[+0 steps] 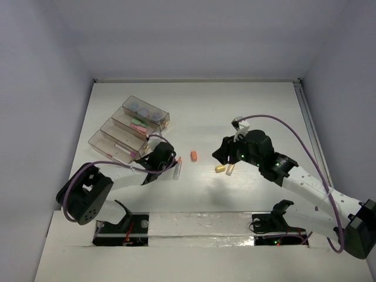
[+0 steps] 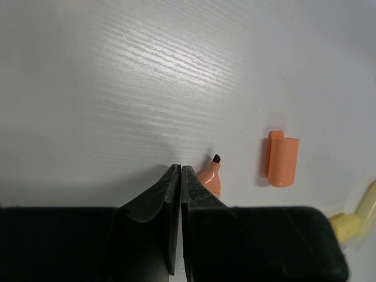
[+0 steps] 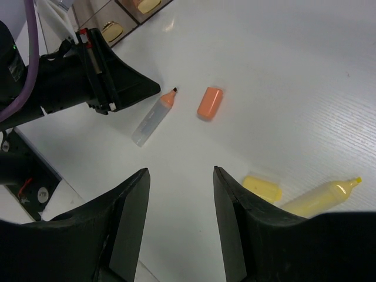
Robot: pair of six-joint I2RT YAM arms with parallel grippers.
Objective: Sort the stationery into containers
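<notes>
An uncapped orange marker lies on the table, tip pointing away from the table's front. My left gripper is shut beside its tip, with nothing showing between the fingers; in the left wrist view they hide most of the marker. The orange cap lies apart, to the right. Further right lie a yellow cap and an uncapped yellow marker, close together. Over these two hangs my right gripper, open, its fingers apart and empty.
At the left stand four clear containers: one with round bluish items, one with pink and green pieces, and the nearest box with a pink-tipped marker. The table's back and right are clear.
</notes>
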